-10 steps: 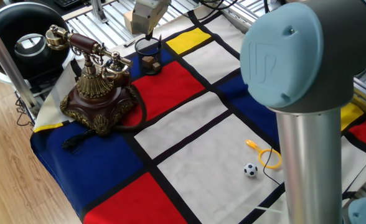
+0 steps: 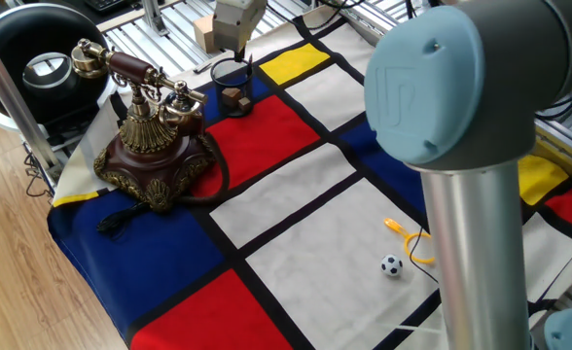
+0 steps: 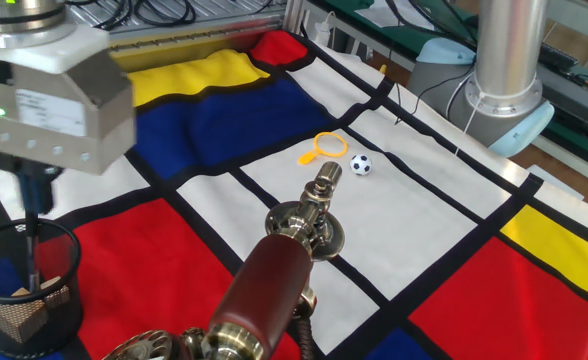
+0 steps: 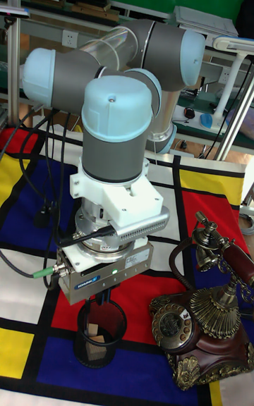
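Observation:
A black mesh cup (image 3: 26, 300) stands upright on the patterned cloth, with wooden blocks (image 3: 29, 315) inside it. My gripper (image 3: 36, 205) points down at the cup, its dark fingers at the level of the cup's mouth. A thin dark piece runs from the fingers down into the cup; whether it is a fingertip or a separate stick is unclear. In exterior view 3 the fingers (image 4: 103, 297) reach the cup's rim, and the gripper body hides their upper part. The gap between the fingers does not show clearly.
An ornate telephone (image 2: 155, 146) stands close beside the cup. Farther off lie a small football (image 2: 391, 265) and a yellow ring with a handle (image 2: 420, 247). The red cloth panel (image 3: 154, 270) next to the cup is partly covered by the telephone and its cord.
The gripper has shifted slightly and hangs more upright above the cup. The arm's large blue-capped joint has moved a little to the left in exterior view 1. Cup, blocks and telephone have stayed put.

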